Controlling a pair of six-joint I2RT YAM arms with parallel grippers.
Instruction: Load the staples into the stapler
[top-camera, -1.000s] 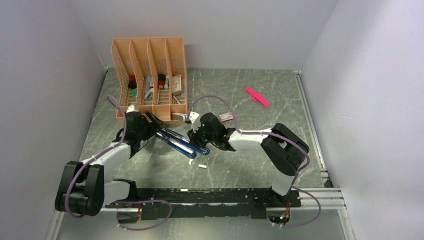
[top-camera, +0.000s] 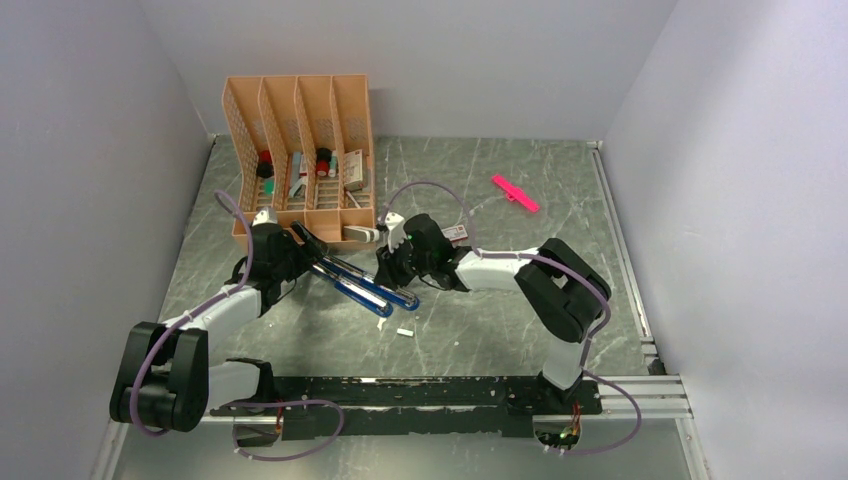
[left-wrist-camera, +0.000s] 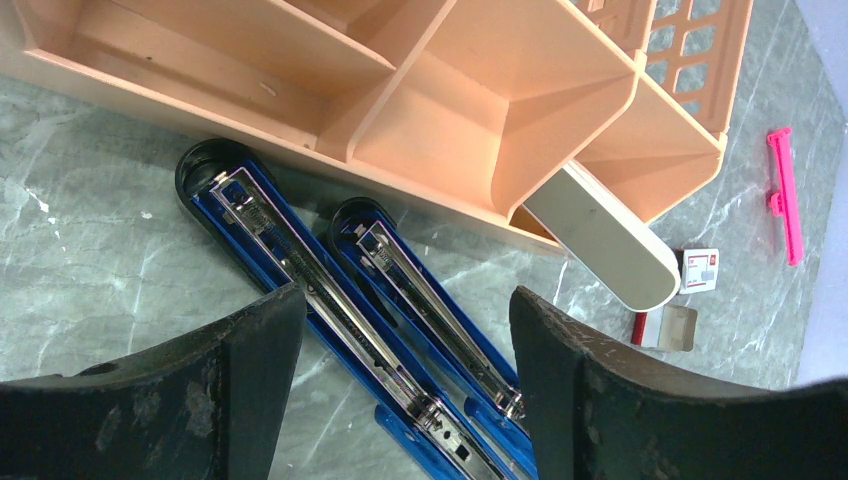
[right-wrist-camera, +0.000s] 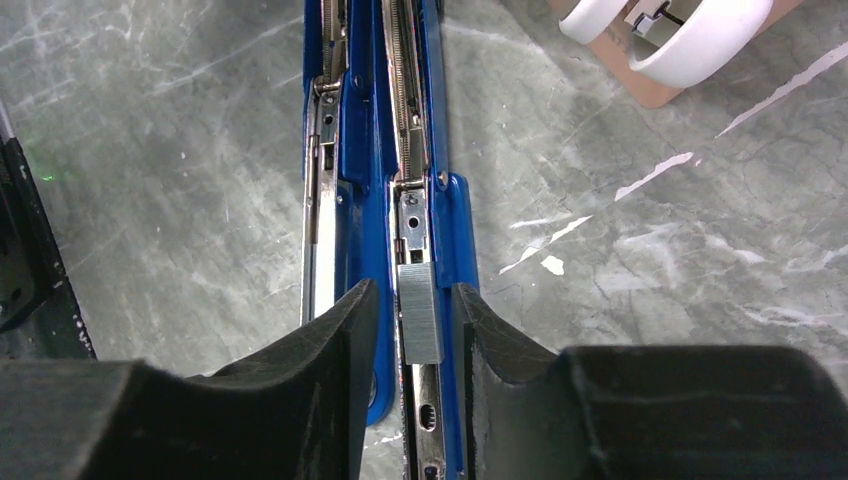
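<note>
Two blue staplers lie open side by side, the near one (top-camera: 368, 293) and the far one (top-camera: 408, 300), their metal rails showing. A grey strip of staples (right-wrist-camera: 420, 312) lies on the far stapler's rail in the right wrist view; whether it is fully seated I cannot tell. On either side of that strip stand the fingers of my right gripper, part open, with gaps visible beside the strip. My left gripper hovers open over the left end of the staplers, both staplers visible between and below its fingers.
Behind the staplers stands a peach organizer (left-wrist-camera: 440, 125) with a white-edged grey object (left-wrist-camera: 605, 235) protruding from it. Small boxes (left-wrist-camera: 665, 328) and a pink bar (top-camera: 516, 193) lie to the right. A small white piece (top-camera: 405, 333) lies in front. The right side of the table is clear except for the pink bar and small boxes.
My right gripper has shifted slightly back and to the left since a second ago, and its elbow has drawn a little left. My left arm and the staplers look still.
</note>
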